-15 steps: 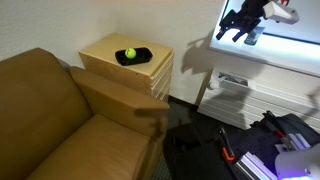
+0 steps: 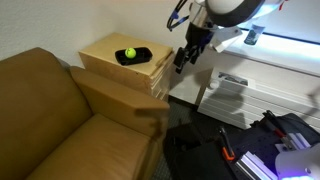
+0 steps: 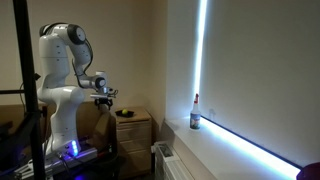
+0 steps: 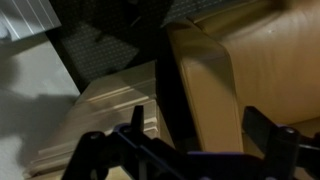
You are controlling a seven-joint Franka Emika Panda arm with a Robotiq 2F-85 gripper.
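Observation:
My gripper [image 2: 186, 60] hangs in the air to the right of the wooden cabinet [image 2: 105, 48], slightly higher than the cabinet's top in exterior view 1. In the wrist view, its dark fingers [image 4: 258, 128] stand well apart, with nothing held between them. A yellow-green ball [image 2: 130, 53] rests on a black tray [image 2: 145, 57] on top of the cabinet. The gripper is clear of both. In exterior view 2 the ball [image 3: 125, 111] is small.
A brown sofa [image 2: 85, 130] fills the front left, its armrest beside the cabinet. On the windowsill [image 3: 225, 145] stands a bottle [image 3: 195, 112]. A white radiator [image 2: 235, 103] is below the window. Dark floor lies between sofa and radiator.
My gripper has swung left and down, from in front of the window towards the cabinet's right side. The ball, tray and bottle have not moved.

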